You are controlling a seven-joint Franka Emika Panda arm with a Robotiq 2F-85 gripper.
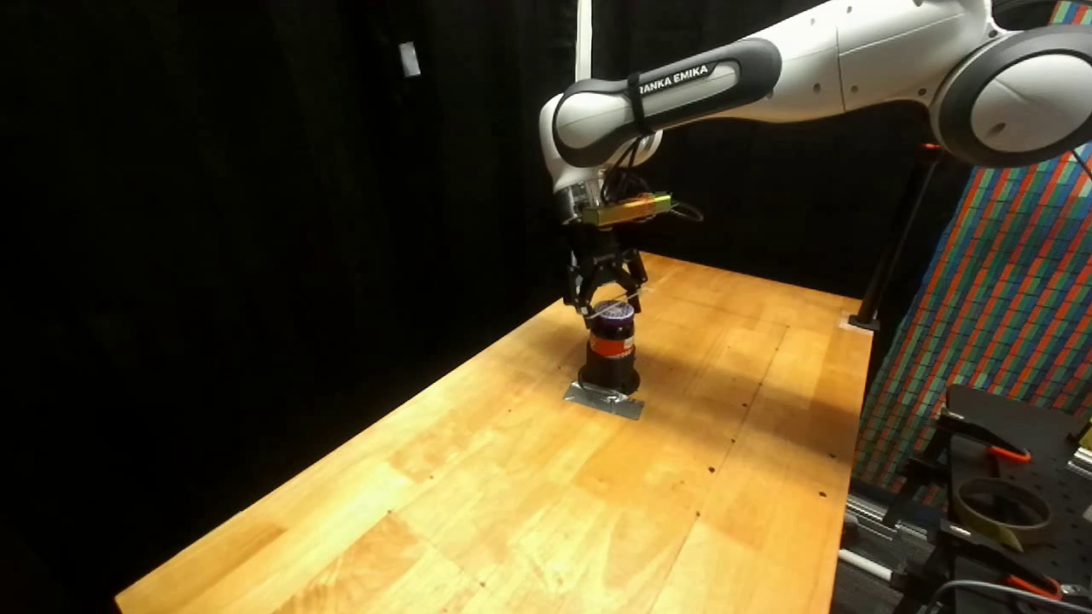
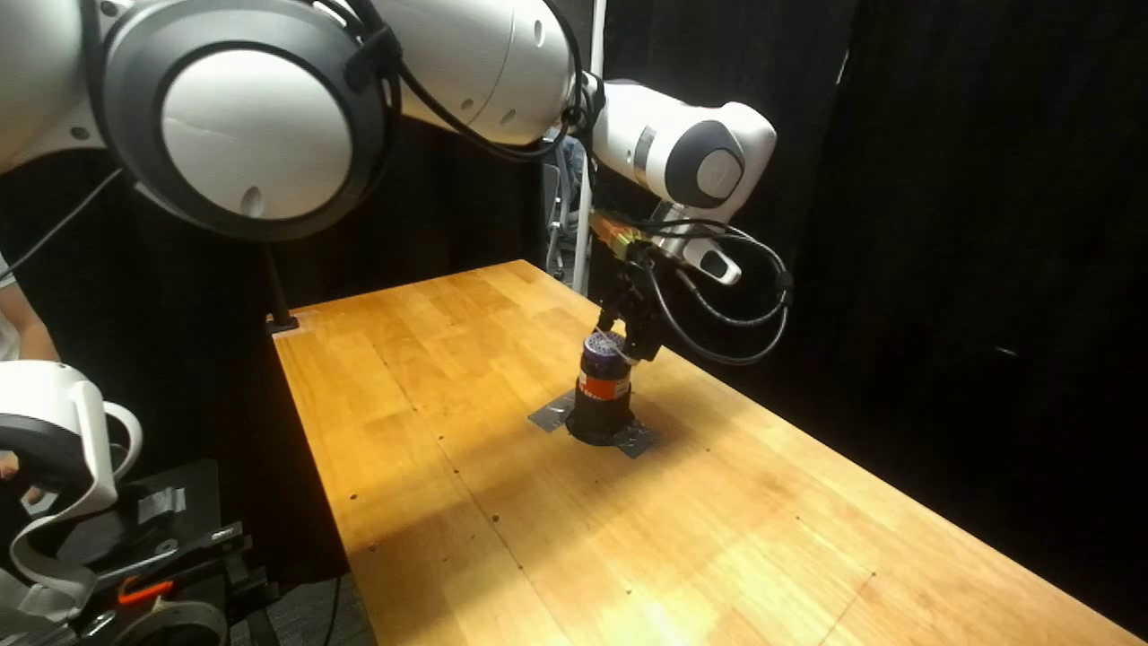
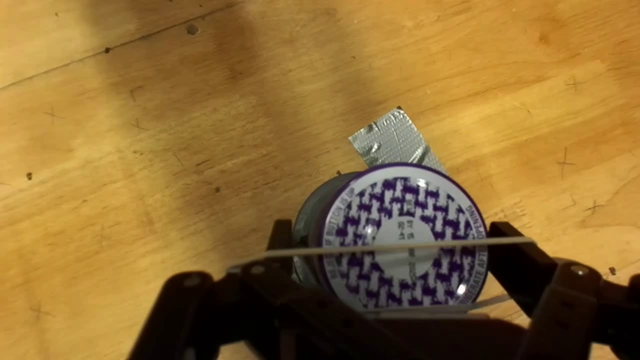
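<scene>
A jar with a purple-and-white patterned lid (image 3: 408, 198) stands upright in a black holder (image 1: 610, 377), taped to the wooden table. Its dark body carries a red-orange label (image 1: 612, 348). My gripper (image 1: 612, 313) points down over the jar, its fingers spread to either side of the lid at about lid height. In the wrist view the right finger (image 3: 520, 258) appears close against the lid's edge, while a gap shows between the lid and the left finger. A thin pale band (image 3: 396, 247) stretches from finger to finger across the lid. Whether the fingers touch the jar is unclear.
Grey tape (image 3: 393, 141) sticks out from under the holder. The wooden tabletop (image 1: 491, 491) is otherwise bare. Beyond its edge, a black side bench (image 1: 972, 440) carries clamps and a tape roll (image 1: 998, 506).
</scene>
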